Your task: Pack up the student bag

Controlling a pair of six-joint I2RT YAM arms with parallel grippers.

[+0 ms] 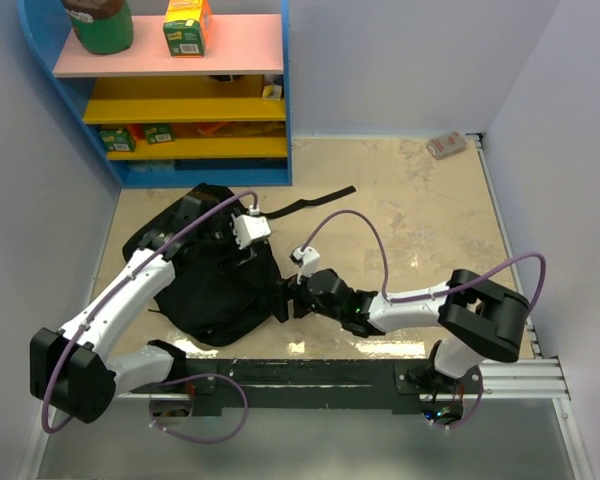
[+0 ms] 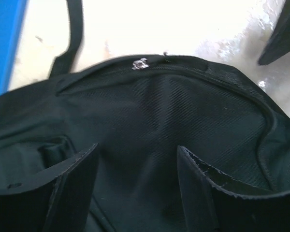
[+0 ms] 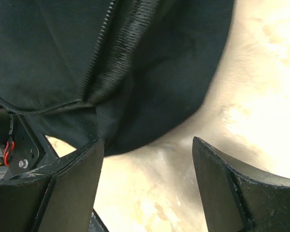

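The black bag [image 1: 205, 300] lies flat on the floor at the left, with a loose strap [image 1: 320, 198] trailing behind it. My left gripper [image 1: 240, 255] hovers over the bag's fabric, part open; in the left wrist view dark cloth [image 2: 150, 111] with a zip edge shows beyond its fingertips. My right gripper [image 1: 288, 300] is at the bag's right edge, open; in the right wrist view the bag's edge and zip [image 3: 101, 53] lie just beyond its fingers, with pale floor beside them.
A blue shelf unit [image 1: 135, 175] with boxes stands at the back. A small packet [image 1: 447, 145] lies at the back right. The floor right of the bag is clear, with walls at both sides.
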